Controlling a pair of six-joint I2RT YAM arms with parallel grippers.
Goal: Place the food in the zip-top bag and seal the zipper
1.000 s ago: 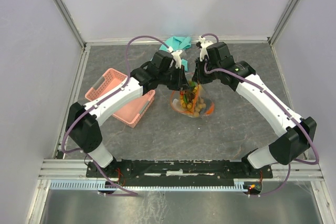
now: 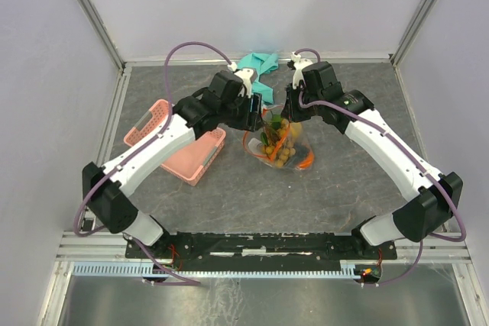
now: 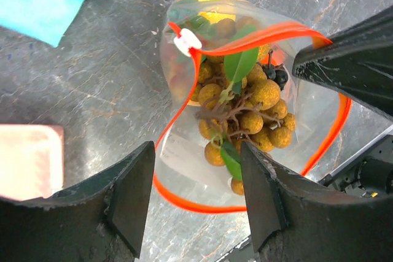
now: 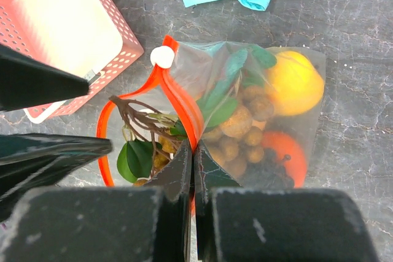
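The clear zip top bag [image 2: 256, 145] with an orange zipper edge [image 3: 202, 207] and white slider [image 3: 187, 42] lies at the table's middle, its mouth gaping to the left. Inside are a longan bunch [image 3: 252, 121] with green leaves [image 3: 239, 62], a yellow fruit [image 4: 295, 84] and an orange-red item [image 4: 285, 154]. Some stems [image 4: 138, 116] reach toward the mouth. My right gripper is shut at the zipper strip; the thin film and strip are pinched between its fingertips. My left gripper stands open left of the mouth, nothing between its fingers.
A pink basket [image 2: 193, 177], empty as far as shows, stands left of the bag. A turquoise cloth [image 2: 258, 62] lies behind. Clear table lies in front and to the right. Both grippers are close together at the bag.
My left gripper has drawn back to the left from the bag, after lying over its mouth. The longans' arrangement shifted slightly earlier. The right arm stays about where it was.
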